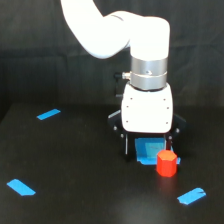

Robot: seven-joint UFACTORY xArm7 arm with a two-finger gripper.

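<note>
A small red block (167,163) sits at the front right part of a blue square patch (148,147) on the black table. My gripper (149,150) hangs just above and behind it, pointing down. Its thin dark fingers stand well apart, so the fingers look open. The left finger (126,146) shows beside the patch, while the right one shows just behind the red block. The red block appears in front of the gripper, toward its right side. Whether any finger touches it I cannot tell.
Blue strips of tape lie at the back left (49,114), the front left (20,187) and the front right (191,196). Otherwise the black table (85,170) is clear. A dark curtain (40,60) hangs behind.
</note>
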